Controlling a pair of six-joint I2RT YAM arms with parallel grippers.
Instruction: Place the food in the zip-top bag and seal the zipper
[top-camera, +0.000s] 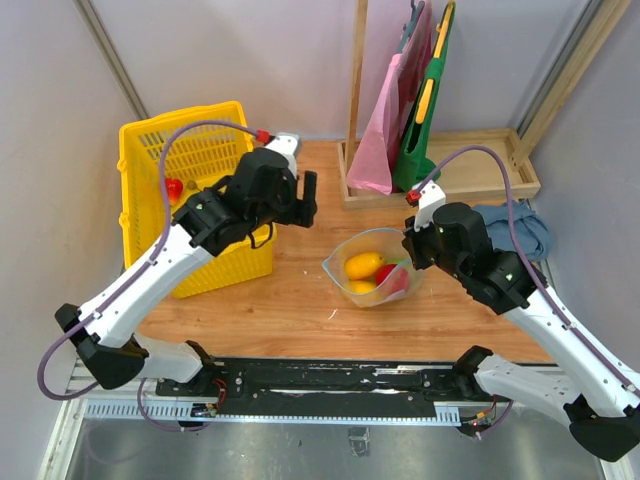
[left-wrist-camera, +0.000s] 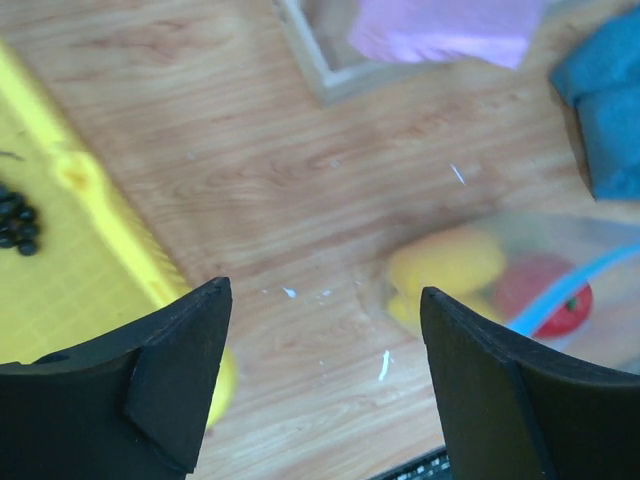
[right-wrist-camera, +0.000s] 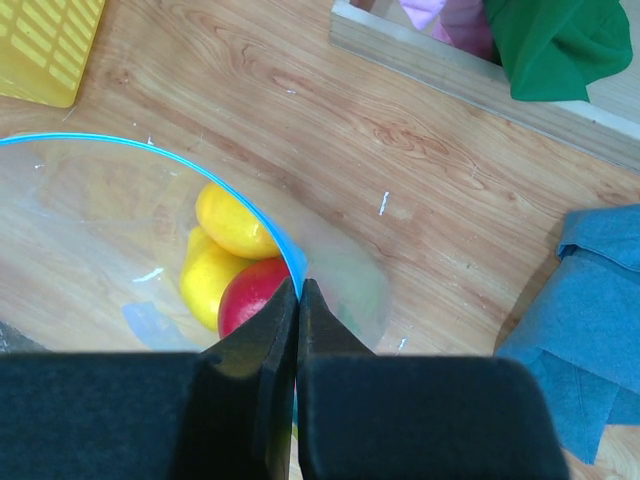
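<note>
The zip top bag (top-camera: 350, 288) lies on the table holding yellow pieces (right-wrist-camera: 232, 220) and a red piece (right-wrist-camera: 249, 292). My right gripper is shut on the bag's blue-edged rim at its right side. My left gripper (top-camera: 296, 190) is raised above the table between the yellow basket and the bag, open with nothing between its fingers. In the basket (top-camera: 136, 170) are a red fruit (top-camera: 173, 188) and dark grapes (left-wrist-camera: 15, 219), partly hidden by the left arm in the top view.
A wooden rack (top-camera: 470, 180) with hanging pink (top-camera: 375, 150) and green cloths stands at the back. A blue cloth (top-camera: 515, 230) lies at the right. Bare table surrounds the bag's front and left.
</note>
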